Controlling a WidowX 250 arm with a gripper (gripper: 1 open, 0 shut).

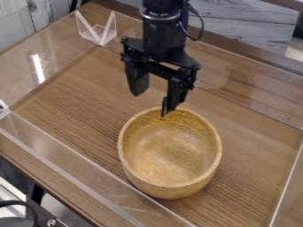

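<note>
My black gripper [154,92] hangs over the wooden surface in the upper middle of the camera view, just above and behind an oval tan bowl [167,151]. It stands open, with nothing visible between its fingers. The bowl's interior appears empty.
The wooden surface [71,106] is largely clear to the left and right of the bowl. At the back left stands a clear, angular object [97,27]. A black cable or curved object [21,209] shows at the bottom left corner.
</note>
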